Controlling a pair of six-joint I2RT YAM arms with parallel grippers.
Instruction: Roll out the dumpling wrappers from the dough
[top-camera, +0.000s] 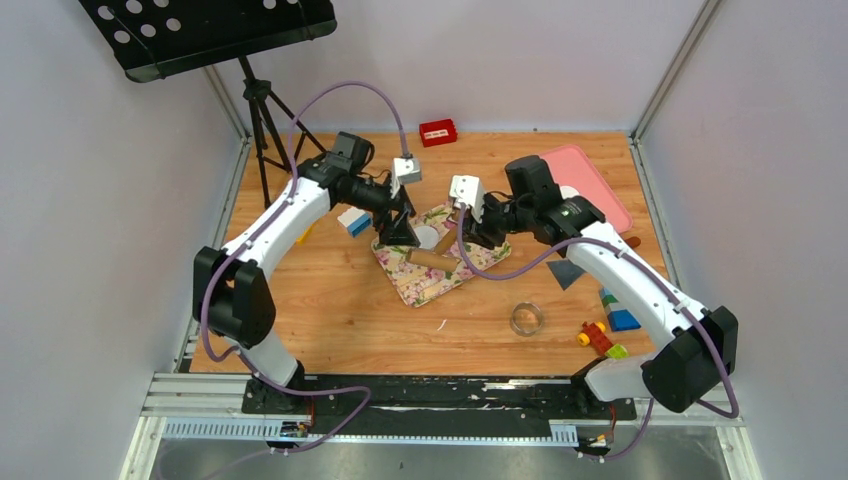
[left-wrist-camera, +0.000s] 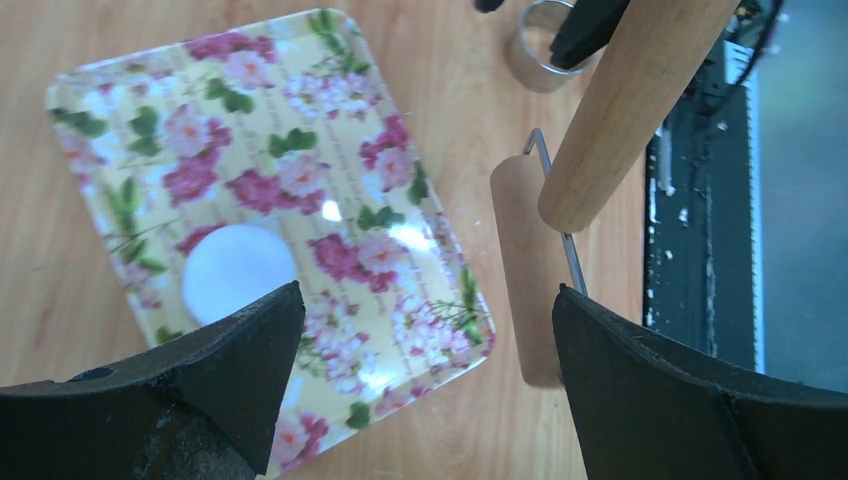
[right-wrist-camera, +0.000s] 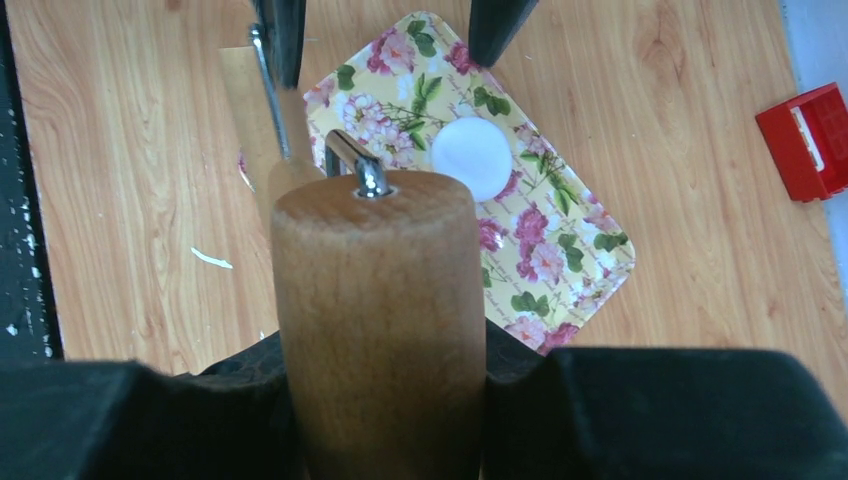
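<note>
On a floral board lies a round white dough piece, also plain in the right wrist view as a white dough disc (right-wrist-camera: 472, 158). My right gripper is shut on the wooden handle (right-wrist-camera: 380, 290) of a rolling pin. Its wooden roller (left-wrist-camera: 530, 270), set in a bent metal frame, hangs over the board in the top view. My left gripper stands open with its fingers spread beside the pin, no contact seen. In the top view, the left gripper (top-camera: 405, 236) is just left of the roller (top-camera: 433, 258).
A pink tray (top-camera: 592, 180) with a white piece partly hidden by my right arm sits at back right. A metal ring (top-camera: 527, 319), toy blocks (top-camera: 598, 340) and a red box (top-camera: 438, 132) stand around. The front-left table is clear.
</note>
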